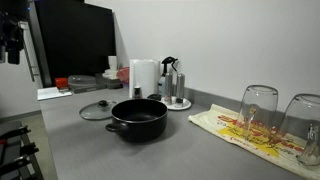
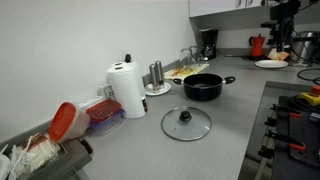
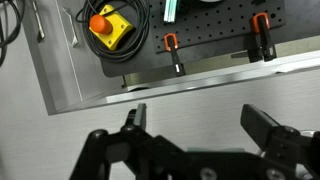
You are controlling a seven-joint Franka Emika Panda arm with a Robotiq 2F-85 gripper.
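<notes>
A black pot [image 1: 138, 128] with side handles stands uncovered on the grey counter [image 1: 85, 150]. Its glass lid [image 2: 200, 127] with a black knob lies apart from it on the counter, also visible in exterior view 2 beside the pot [image 2: 203, 92]. Well away from both, my gripper is open, its two fingers wide apart and nothing between them. Below it the wrist view shows the grey counter top and the edge of the robot's black base plate; neither pot nor lid appears there.
Two upturned glass jars [image 1: 258, 108] rest on a patterned towel [image 1: 225, 124]. A paper towel roll [image 2: 127, 92], bottles and red-lidded containers [image 2: 104, 115] line the wall. An emergency stop button [image 3: 100, 24] sits on the base plate. Counter in front of the pot is clear.
</notes>
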